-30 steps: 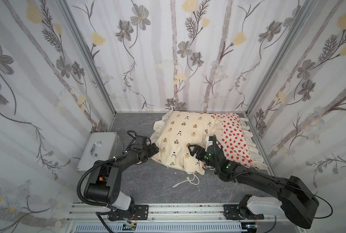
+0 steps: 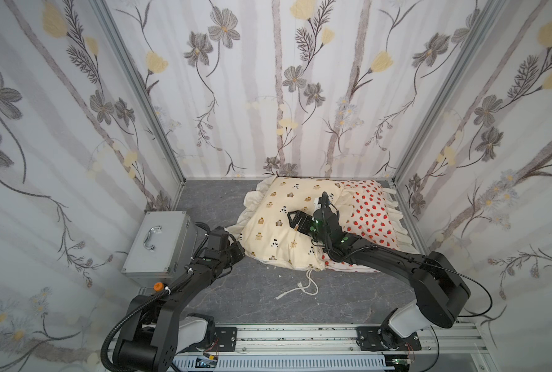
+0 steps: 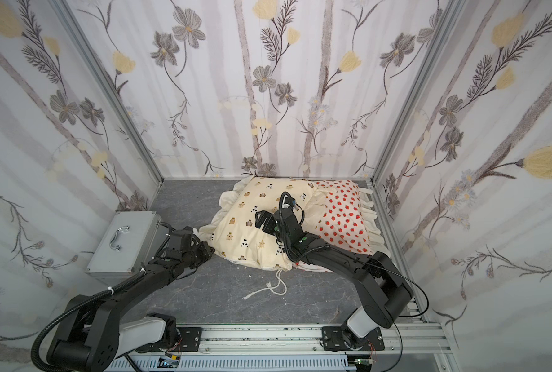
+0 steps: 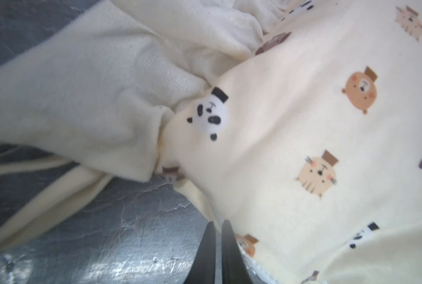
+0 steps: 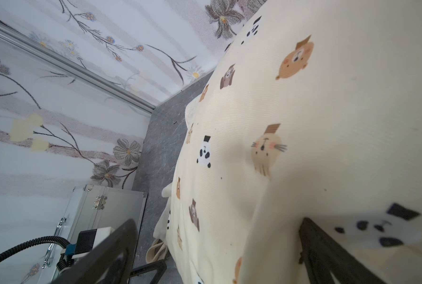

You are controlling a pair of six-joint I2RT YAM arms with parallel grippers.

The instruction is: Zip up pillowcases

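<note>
A cream pillowcase [image 2: 274,238] printed with small animals lies in the middle of the floor, its frilled edge to the left. At its near-left corner, my left gripper is shut on the pillowcase edge, where a pale zip-like strip runs down between and beyond the fingertips. No zip pull can be made out. Over the pillowcase's right part, my right gripper [image 2: 299,221] stands open. In the right wrist view its fingers [image 5: 322,250] are spread wide, one against or close to the cloth, with nothing clearly gripped.
A red-and-white strawberry pillow [image 2: 375,214] lies to the right, partly under the cream one. A silver case [image 2: 158,241] stands left, close to my left arm. White cord [image 2: 300,288] lies on the bare grey floor [image 2: 251,300] in front.
My right gripper has moved left and away from the front edge across the cream pillowcase. The left gripper has shifted slightly left and nearer the front. The pillowcase's near-right corner has drawn in.
</note>
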